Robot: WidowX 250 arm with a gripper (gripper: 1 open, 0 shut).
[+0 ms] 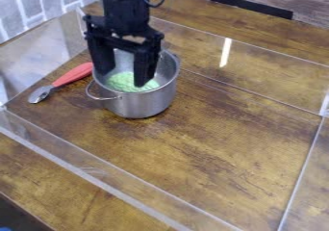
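My black gripper (121, 60) hangs open over a steel pot (135, 103), its fingers reaching down around the pot's upper opening. Inside the pot lies a pale green object (129, 81), partly hidden by the gripper. Whether the fingertips touch it I cannot tell.
A spoon with a red handle (72, 75) lies left of the pot, its metal end toward the lower left. The wooden table (232, 148) is clear to the right and in front. Clear panels edge the left and near sides.
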